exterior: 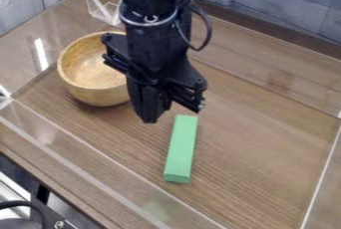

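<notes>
My gripper [158, 102] hangs in the middle of the camera view, large and black, over the wooden table. Whether its fingers are open or shut is hard to tell from this angle. A green rectangular block [181, 151] lies flat on the table, below and right of the gripper in the image. A light wooden bowl [83, 74] sits to the left, partly hidden behind the gripper.
The table [266, 143] is bare on the right. A transparent object [104, 9] stands at the back left, partly hidden. Grey panels line the back, and a dark cable shows at the lower left.
</notes>
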